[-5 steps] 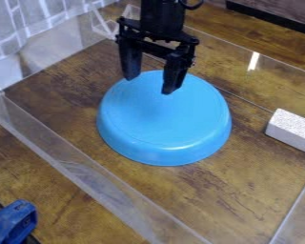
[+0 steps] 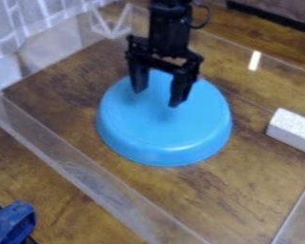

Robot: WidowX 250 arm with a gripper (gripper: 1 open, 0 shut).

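My black gripper (image 2: 160,78) hangs from the top centre of the view, open, its two fingers apart and pointing down over the back part of a round blue dome-like base (image 2: 162,129). The image is slightly blurred, and I cannot tell whether the fingertips touch the blue surface.
A white block (image 2: 293,130) lies at the right. A blue object (image 2: 10,225) sits at the lower left corner. A clear plastic strip crosses the wooden floor (image 2: 117,214) at the left, and white fabric (image 2: 28,29) fills the upper left.
The gripper has shifted slightly, with its fingers as far apart as a second ago. The blue base has stayed in place.
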